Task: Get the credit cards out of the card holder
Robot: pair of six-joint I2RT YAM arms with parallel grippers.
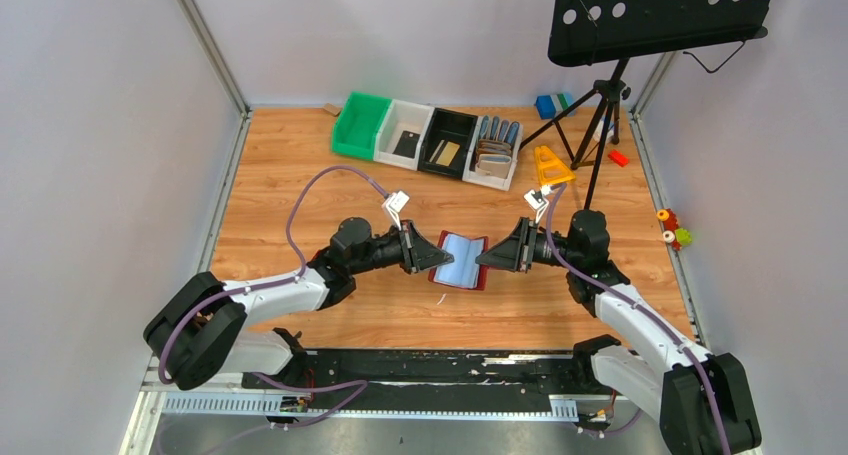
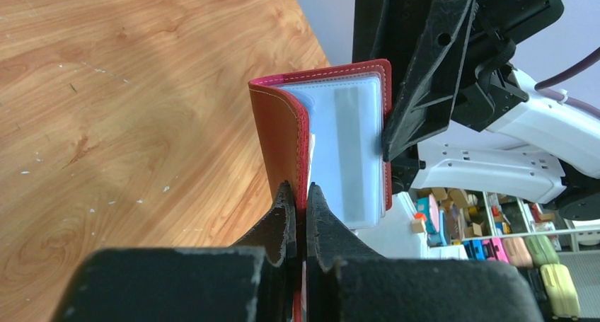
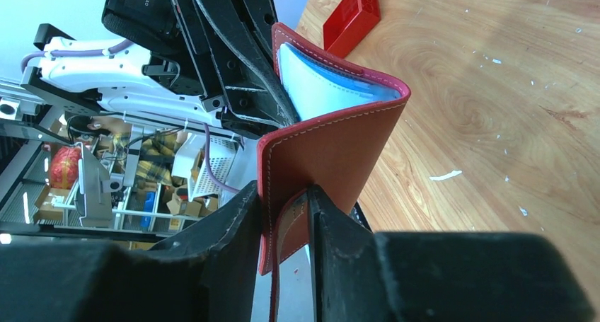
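Between the two grippers in the top view is an open red card holder [image 1: 460,263] with clear blue sleeves [image 2: 343,145]. My left gripper is shut on the holder's folded brown edge, which stands upright between its fingertips. My right gripper has its fingers around the opposite part of the holder, with a leather flap between them; whether they press on it I cannot tell. The holder's cover [image 3: 339,152] faces the right wrist camera. I cannot make out separate cards in the sleeves.
A row of bins [image 1: 364,115] lies along the back. A music stand [image 1: 655,25], a yellow piece [image 1: 552,167] and a red brick [image 1: 618,158] are at the back right. The table's left and front areas are mostly clear.
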